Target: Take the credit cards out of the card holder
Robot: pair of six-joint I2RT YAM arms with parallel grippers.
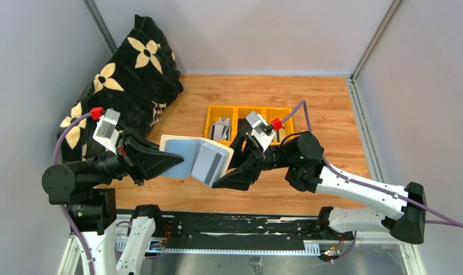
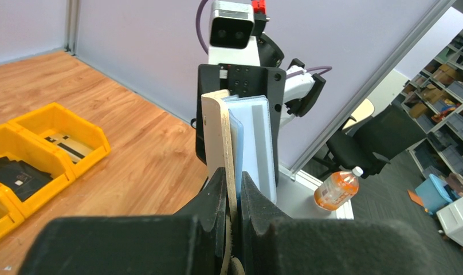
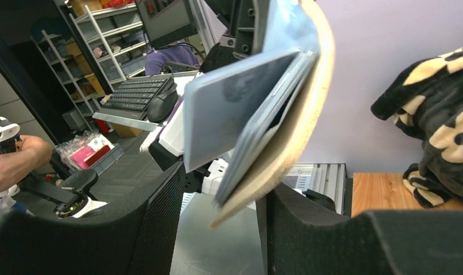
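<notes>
The card holder [image 1: 177, 149], cream outside with light blue sleeves, is held aloft by my left gripper, shut on its edge. Blue-grey cards in sleeves [image 1: 207, 164] show at its right half, fanned out in the right wrist view [image 3: 235, 114]. My right gripper [image 1: 232, 172] stands open at the holder's right end, its fingers around that end in the right wrist view, below the cards; whether they touch it I cannot tell.
A yellow divided tray [image 1: 218, 109] with cards and dark items stands behind the grippers. A black flowered cushion [image 1: 126, 86] fills the back left. The front and right wooden floor is mostly clear.
</notes>
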